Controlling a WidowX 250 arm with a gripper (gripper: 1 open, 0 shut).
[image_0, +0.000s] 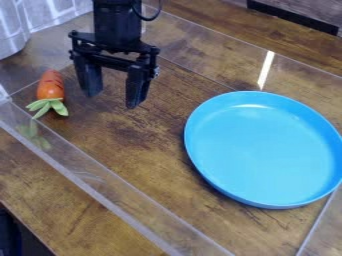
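Observation:
The black gripper hangs from the top over the wooden table, its two fingers standing wide apart with nothing seen between them. Left of it lies a carrot, orange with green leaves, apart from the fingers. A round blue plate fills the right side of the table.
A clear plastic edge runs diagonally along the lower left. White crumpled material is at the top left. The bare wood between carrot and plate is clear, as is the area at the back right.

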